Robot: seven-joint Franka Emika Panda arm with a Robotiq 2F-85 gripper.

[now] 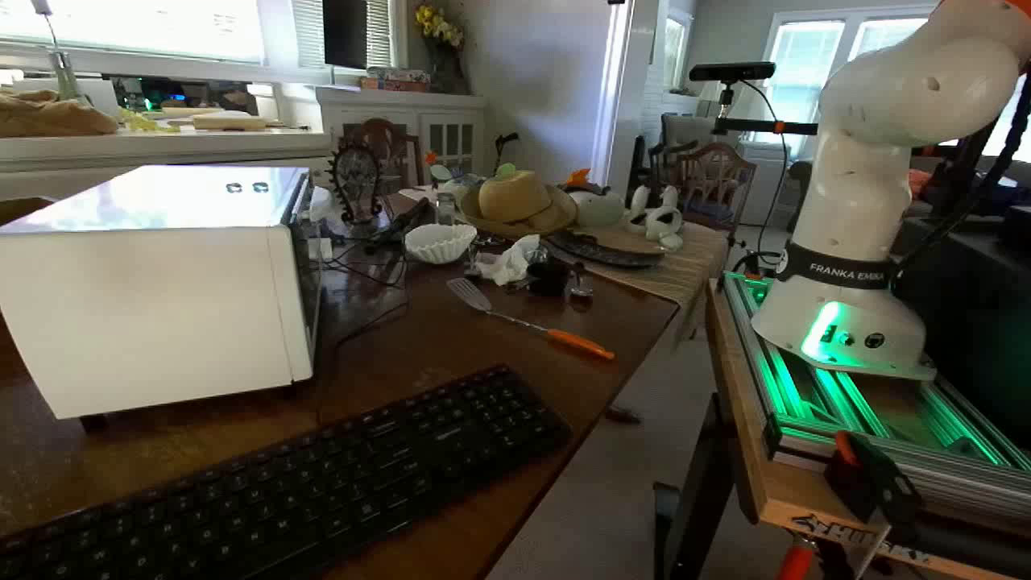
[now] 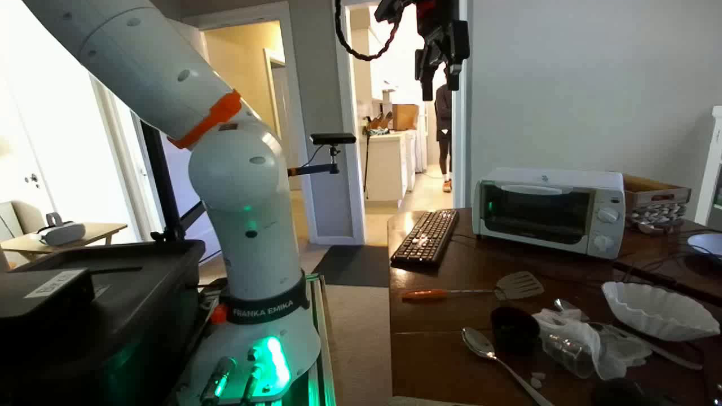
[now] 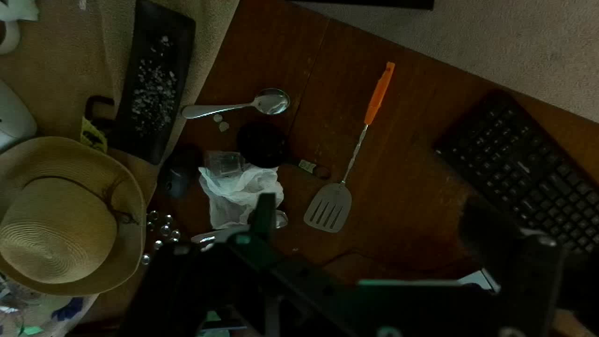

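High above the table, my gripper (image 2: 440,87) hangs with its fingers pointing down. In the wrist view the gripper is open, its fingers wide apart and nothing held. A slotted spatula with an orange handle (image 3: 380,92) lies flat on the wood below. To its left are a metal spoon (image 3: 272,101), a small black cup (image 3: 261,145) and a crumpled white cloth or tissue (image 3: 241,188). A black keyboard (image 3: 522,163) rests to the right. My gripper is out of view in exterior view 1.
A white toaster oven (image 2: 548,213) stands at the back of the table, its door shut. Beside the clutter is a white fluted bowl (image 2: 656,311). A straw hat (image 3: 56,230) and a black tray (image 3: 154,78) lie at the far end. Bare wood surrounds the spatula.
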